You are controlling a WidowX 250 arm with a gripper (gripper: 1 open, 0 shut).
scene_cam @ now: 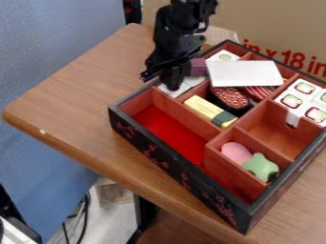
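Note:
My black gripper (166, 72) reaches down at the top left corner of a red-and-black compartment box (166, 129), over a white piece (178, 88) beside a purple block (197, 67). Whether its fingers are open or shut on something is unclear. The box holds a yellow piece (208, 110), dark sushi-like pieces (230, 97), a pink piece (235, 152), a green piece (261, 167) and white pieces (307, 102) at the right. A white card (249, 72) lies across the upper compartments.
The wooden table (83, 110) is clear to the left of the box. A cardboard sheet (274, 33) stands behind. Cables lie below the table's edge at the lower left.

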